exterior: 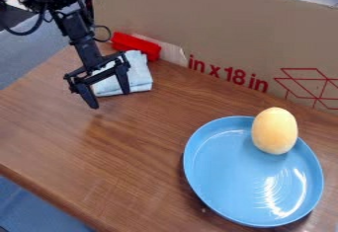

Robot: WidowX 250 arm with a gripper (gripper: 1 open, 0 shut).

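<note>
My black gripper point(106, 86) is low at the left, over the near part of a folded pale blue cloth point(132, 73); whether anything is between its fingers I cannot tell. On the right, a blue plate point(244, 191) holds a yellow egg-shaped object point(275, 130) at its back edge.
A red object point(137, 43) lies behind the cloth against a large cardboard box point(224, 29). The middle and near left of the wooden table point(119, 147) are clear. The table's edge runs along the left.
</note>
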